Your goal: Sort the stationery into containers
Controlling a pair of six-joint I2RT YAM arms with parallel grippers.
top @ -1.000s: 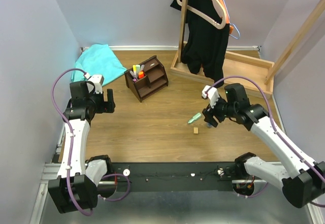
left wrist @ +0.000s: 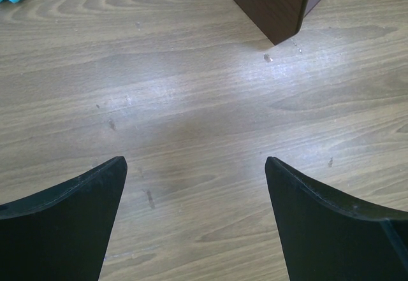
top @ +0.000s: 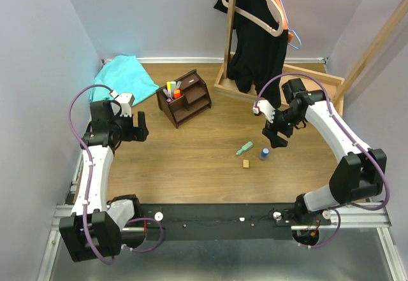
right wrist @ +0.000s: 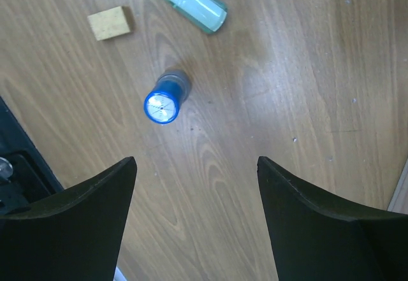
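On the table's right half lie a green tube-like item [top: 244,148], a small tan block [top: 246,164] and a blue-capped bottle [top: 264,154]. The right wrist view shows the blue cap [right wrist: 160,107] upright, ahead and left of the open fingers, with the block [right wrist: 109,23] and the green item [right wrist: 197,6] farther off. My right gripper [top: 275,139] is open and empty, above and behind the bottle. A dark brown organizer [top: 184,100] at the back centre holds several markers [top: 173,90]. Left of it my left gripper [top: 139,134] stands open over bare wood.
A turquoise cloth [top: 125,75] lies at the back left. A wooden rack [top: 312,86] with hangers and black clothing [top: 257,51] stands at the back right. Bare table fills the middle and front.
My right gripper has moved right and slightly towards the back, uncovering the bottle in the top view. The left arm has barely shifted. The items on the table stay in place.
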